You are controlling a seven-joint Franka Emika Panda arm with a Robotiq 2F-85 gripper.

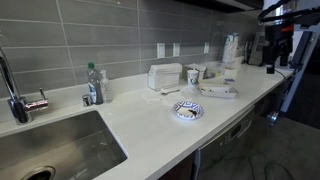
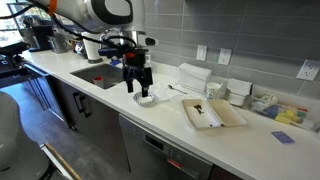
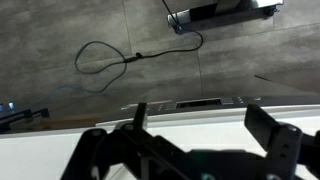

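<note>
In exterior view 2 my gripper hangs pointing down above the front part of the counter, open and with nothing between its fingers. The wrist view has the gripper with its fingers spread wide, over the counter's front edge, with the floor beyond it. A patterned plate lies on the counter, and a shallow tray stands near it. Part of the plate shows just below the gripper in exterior view 2. What lies on the plate is too small to name.
A sink with a faucet and a soap bottle stand at one end. By the wall are a white box and a cup. A cable lies on the floor. Bare counter surrounds the plate.
</note>
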